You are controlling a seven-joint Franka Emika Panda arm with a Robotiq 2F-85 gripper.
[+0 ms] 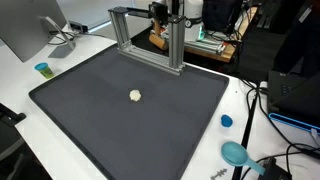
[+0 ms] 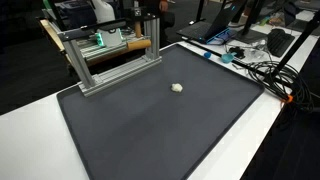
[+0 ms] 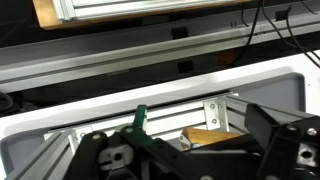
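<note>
Along the bottom of the wrist view my gripper shows as dark, bulky parts, with its fingers open. An orange-brown piece (image 3: 205,137) lies near it, partly covered by the dark parts; I cannot tell how far it is from the fingers. A small cream-coloured lump (image 1: 134,95) rests alone on the dark grey board (image 1: 90,112). The same lump (image 2: 176,87) sits toward the board's far side in exterior view 2. In exterior view 1 an orange piece (image 1: 158,40) shows by the metal frame at the back. Fingertips are not clear in the exterior views.
A silver metal frame (image 2: 112,76) stands at the board's edge. A blue-green cup (image 1: 44,70) is at the left, a small blue item (image 1: 226,121) and a teal scoop (image 1: 238,154) at the right. Cables (image 2: 275,75) lie at the far right. Most of the board is clear.
</note>
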